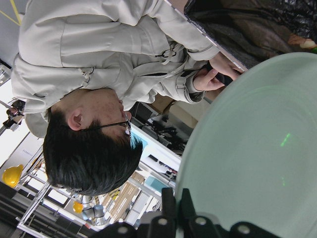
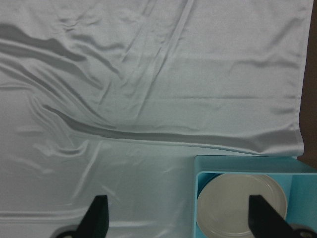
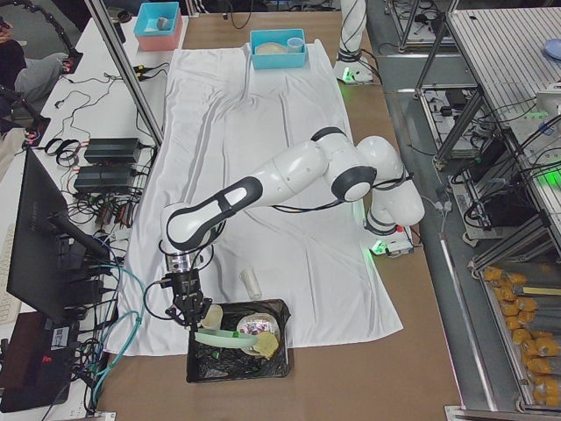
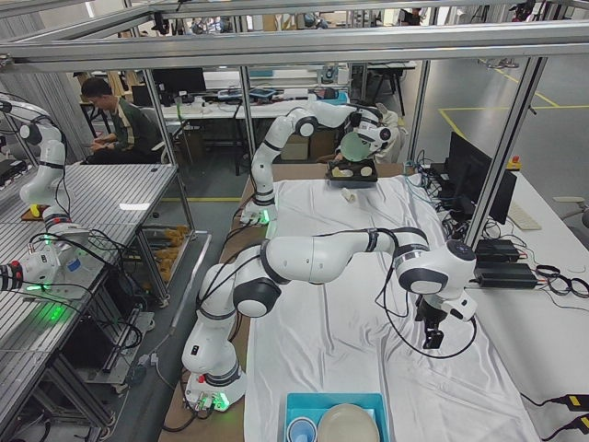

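My left gripper [image 3: 193, 316] is shut on the rim of a pale green plate [image 3: 226, 338], held nearly upright over a black lined bin [image 3: 215, 371] holding several items, among them a foil dish and a yellow piece. The plate fills much of the left wrist view [image 1: 252, 139]. My right gripper stands open with nothing between its fingers, above the white cloth near a blue container [image 2: 247, 163] with a pale plate [image 2: 237, 203] in it.
A small white cylinder [image 3: 251, 282] lies on the cloth [image 3: 228, 132] beside the bin. The middle of the cloth is clear. A person [image 1: 89, 114] is close behind the bin; a monitor and cables line the table's side.
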